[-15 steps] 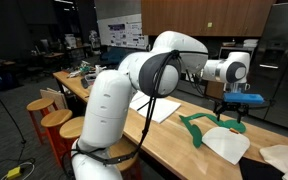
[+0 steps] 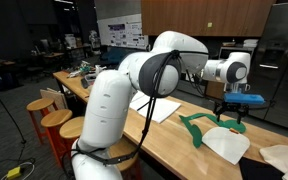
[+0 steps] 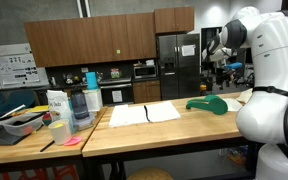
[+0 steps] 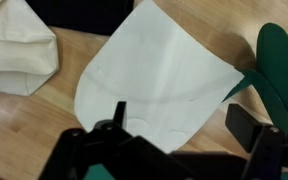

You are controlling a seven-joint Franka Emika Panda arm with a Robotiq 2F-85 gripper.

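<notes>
My gripper hangs over the table, its two fingers wide apart with nothing seen between them. Below it in the wrist view lies a flat white cloth-like piece (image 4: 149, 75), pointed at one corner. A green piece (image 4: 279, 65) with a narrow strap lies at the right, touching or close to that corner. More green (image 4: 104, 170) shows at the bottom edge, partly hidden by the gripper. At upper left are a black piece (image 4: 84, 12) and a folded cream cloth (image 4: 19, 50). In exterior view 1 the gripper (image 2: 230, 112) is above the right-hand part of the table.
White sheets (image 2: 154, 108) lie farther along the table (image 2: 169, 147). Bare wood shows between them and the green piece (image 2: 194, 130). Orange stools (image 2: 57, 118) stand along one side. A side counter (image 3: 44, 148) holds containers and a blue-white roll.
</notes>
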